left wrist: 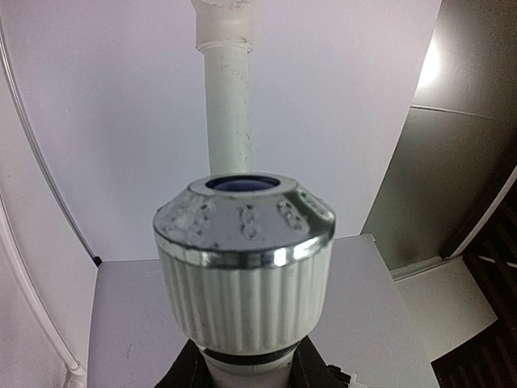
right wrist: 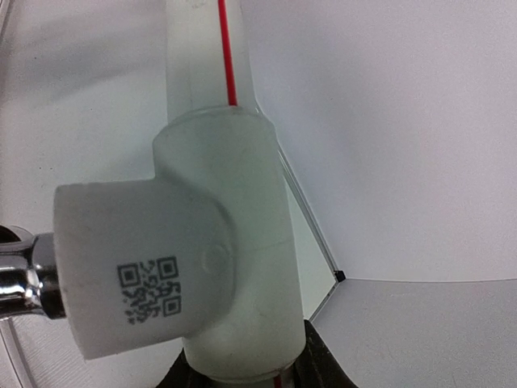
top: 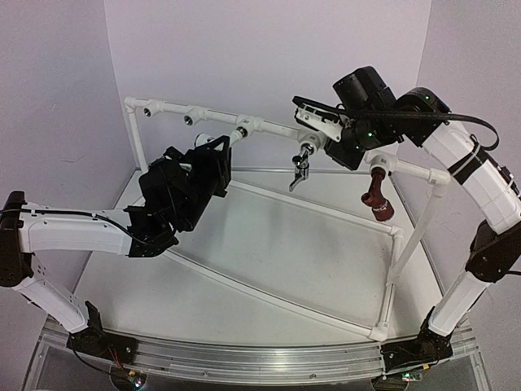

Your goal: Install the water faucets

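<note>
A white faucet (top: 235, 136) with a ribbed, chrome-ringed head (left wrist: 246, 275) is at the third tee fitting (top: 249, 125) from the left. My left gripper is shut on its neck, just below the head. In the top view the faucet's end meets that fitting; how deep it sits cannot be seen. My right gripper is shut around the white pipe beside a QR-marked tee fitting (right wrist: 153, 271). From that tee hangs a chrome faucet (top: 300, 168). A dark red faucet (top: 376, 197) hangs from the tee further right.
The white pipe rack (top: 181, 108) spans the back, with two empty tee openings, one (top: 151, 107) at the far left and another (top: 192, 116) beside it. Lower rack pipes (top: 269, 303) cross near the floor. The white floor panel (top: 285, 244) between them is clear.
</note>
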